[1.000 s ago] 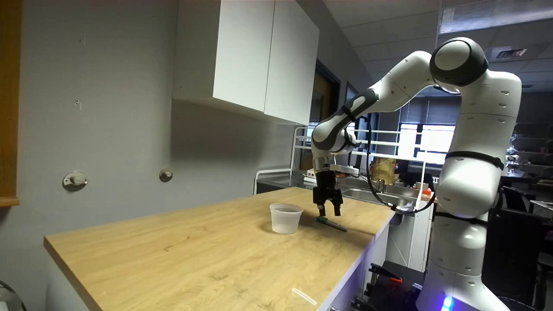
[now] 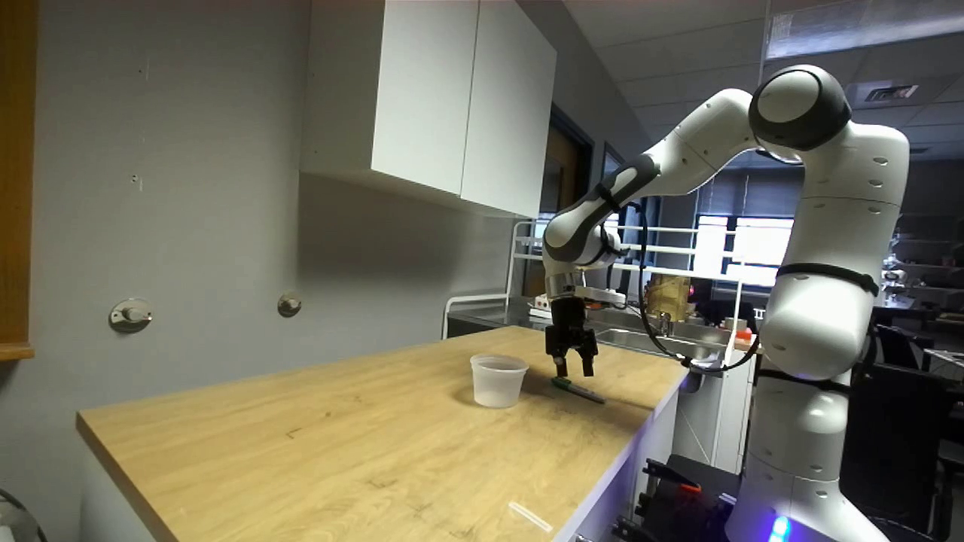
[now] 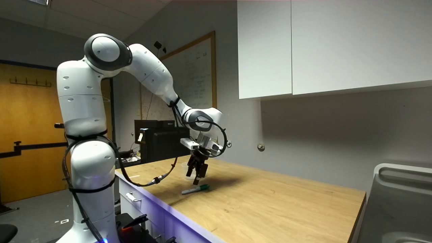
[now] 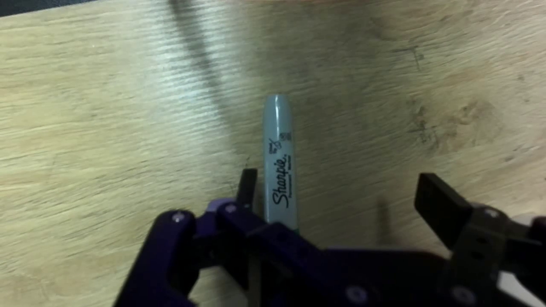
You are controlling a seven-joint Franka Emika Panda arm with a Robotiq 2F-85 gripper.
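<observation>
A grey Sharpie marker (image 4: 279, 158) with a green cap end lies flat on the wooden counter. In the wrist view its cap end is hidden behind my gripper's dark body. My gripper is open above the counter, its fingers wide apart and nothing gripped. The marker shows between them, much closer to the left finger (image 4: 248, 186) than to the right one. From the side, the gripper (image 2: 575, 372) points down over the marker (image 2: 578, 390). A translucent white plastic cup (image 2: 498, 379) stands upright just beside them, partly hidden behind the gripper in exterior view 2.
The counter (image 2: 343, 433) is mostly bare, with a small white strip (image 2: 530, 516) near its front edge. White wall cabinets (image 2: 452, 99) hang above the back. A sink (image 2: 664, 343) lies beyond the counter's far end.
</observation>
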